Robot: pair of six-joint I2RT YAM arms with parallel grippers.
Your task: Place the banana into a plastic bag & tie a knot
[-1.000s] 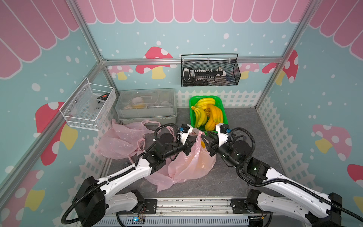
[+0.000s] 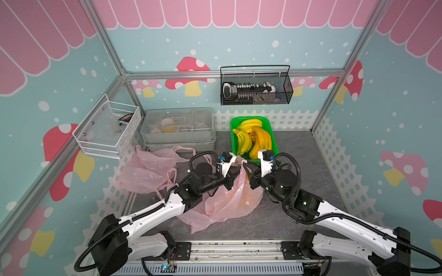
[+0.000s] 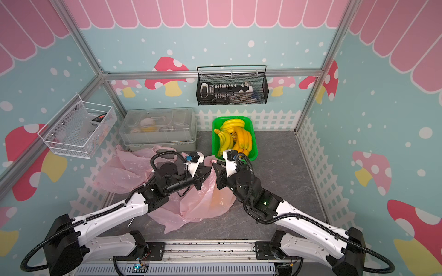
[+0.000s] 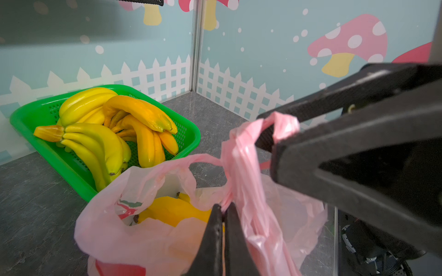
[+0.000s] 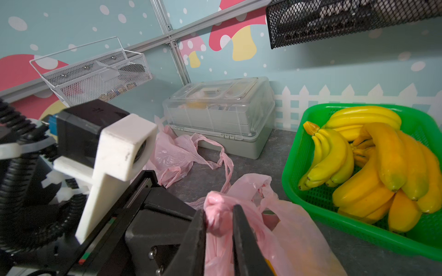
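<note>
A pink plastic bag [image 2: 234, 197] stands in the middle of the table, its top bunched into an upright twist [image 4: 241, 156]. Inside the bag's mouth shows a yellow banana [image 4: 172, 211]. My left gripper is shut on the bag's thin plastic at the base of that twist. My right gripper is part open, with the bunched plastic between its fingers; a gap shows on the side of at least one finger. In the left wrist view, the right gripper's fingers [image 4: 331, 151] straddle the top of the twist from the right.
A green basket [image 5: 294, 170] of bananas stands just behind the bag. More pink bags [image 2: 149, 172] lie at the left, before a clear-lidded box [image 2: 177, 126]. The two grippers are very close together. Bare table [image 2: 299, 147] lies to the right.
My right gripper has moved left and closer to my left gripper, bringing its fingers around the bag's twist. The left arm and the bag look much the same.
</note>
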